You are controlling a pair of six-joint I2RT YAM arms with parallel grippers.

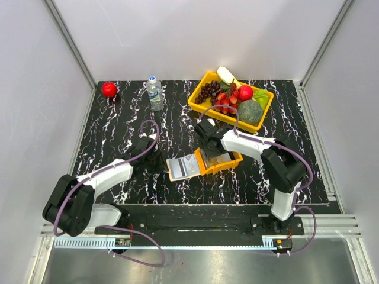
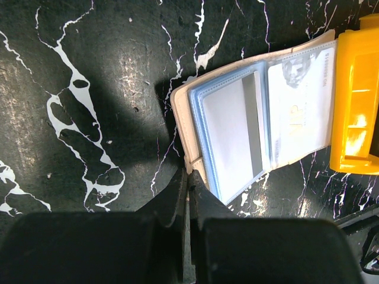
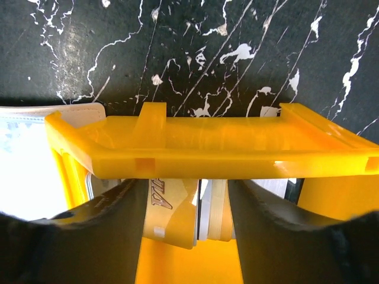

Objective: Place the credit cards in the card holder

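The open card holder (image 2: 195,127), beige with clear blue-edged sleeves, lies flat on the dark table, its right end against a small yellow bin (image 1: 224,167). A white card (image 2: 301,97) shows under the sleeve nearer the bin. At the holder's left edge my left gripper is shut, nothing visible between its tips. Over the bin, my right gripper is open. Several cards stand in the bin, including a tan one (image 3: 169,213), and appear in the gap between the blurred right fingers; contact cannot be made out.
A larger yellow basket (image 1: 194,105) of fruit and vegetables stands behind the right gripper. Farther back are a water bottle (image 1: 155,94) and a red ball-like item (image 1: 109,89). Bare table lies left of the holder.
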